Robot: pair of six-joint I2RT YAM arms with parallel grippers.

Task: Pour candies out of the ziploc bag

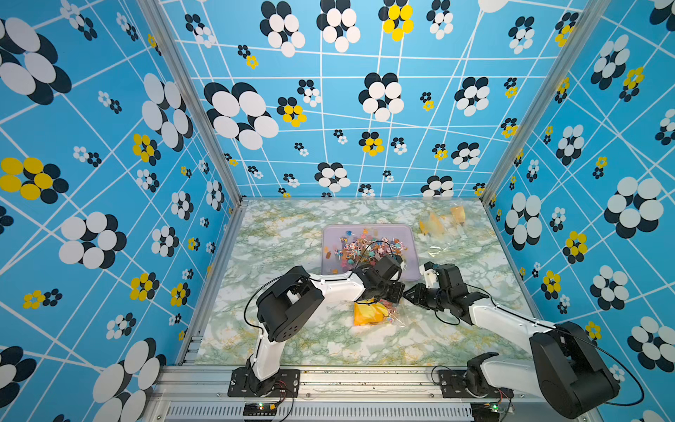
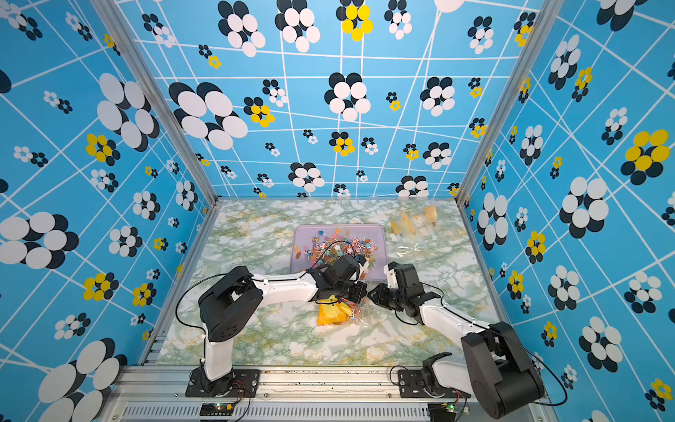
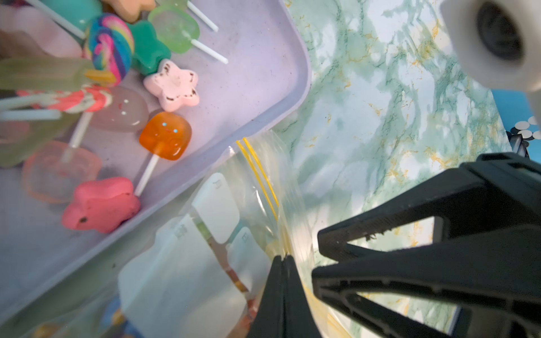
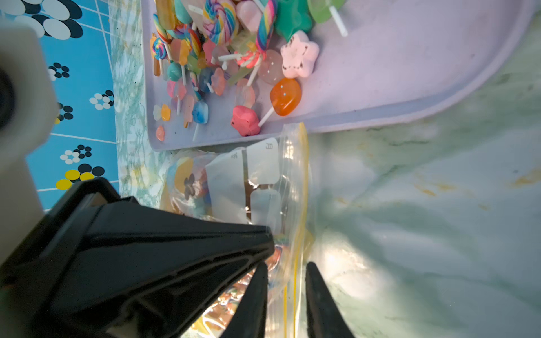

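A clear ziploc bag (image 1: 372, 313) with a yellow zip strip and packets inside lies on the table in front of the candy tray. My left gripper is shut at the bag's zipped edge, the film seeming pinched between its fingertips. My right gripper stands open, the zip edge of the bag lying between its two fingers. In both top views the two grippers face each other over the bag, close together.
A lilac tray (image 2: 302, 235) full of lollipops and candies sits in the middle. Clear bags with yellowish contents (image 2: 415, 221) lie at the back right. Bare marble table shows on both sides.
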